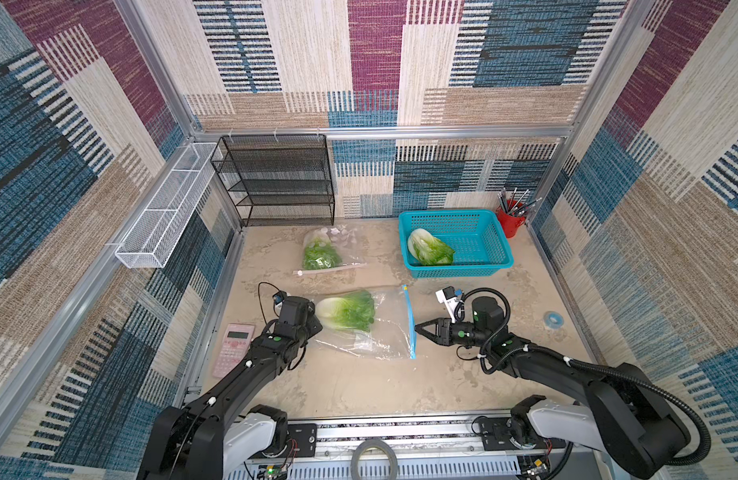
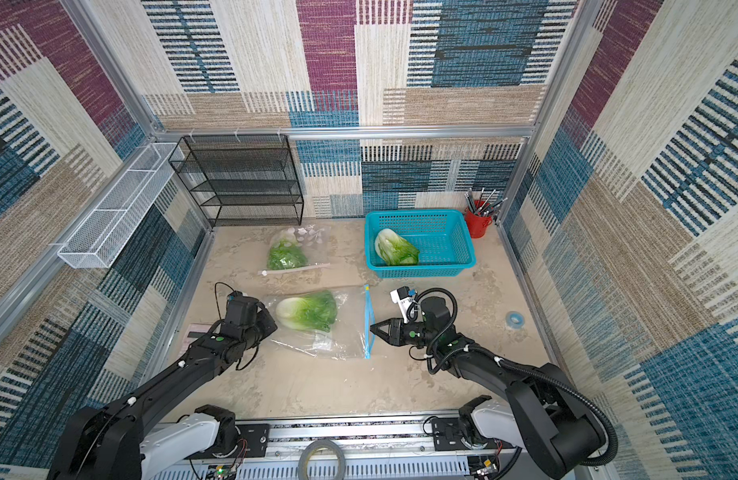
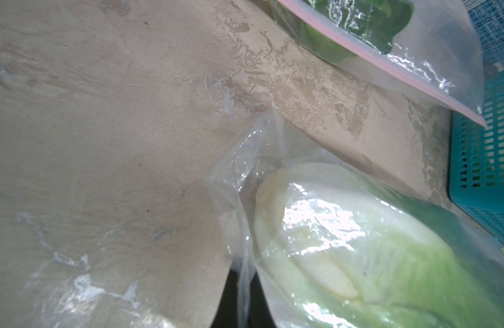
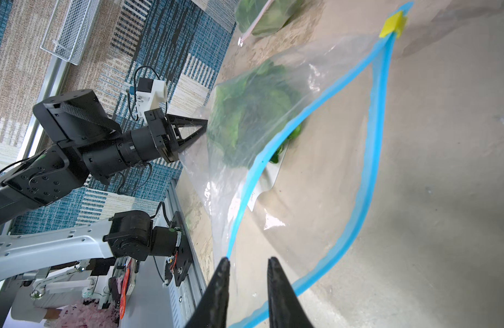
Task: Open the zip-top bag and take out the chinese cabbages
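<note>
A clear zip bag with blue seal [image 1: 409, 324] lies on the table with a Chinese cabbage [image 1: 345, 310] inside. Pinched in my left gripper is the bag's plastic corner at its left end. In the right wrist view the seal [image 4: 372, 158] forms an open loop toward the yellow slider [image 4: 393, 24]. My right gripper is at the blue-edged end, fingertips a little apart with the bag's edge behind or between them; which is unclear.
A second bag of greens [image 1: 321, 252] lies behind. A turquoise basket [image 1: 473, 264] holding another cabbage stands back right, beside a red utensil cup [image 1: 510, 222]. A calculator [image 1: 233, 349] lies left, a tape roll [image 1: 553, 319] right. The front table is clear.
</note>
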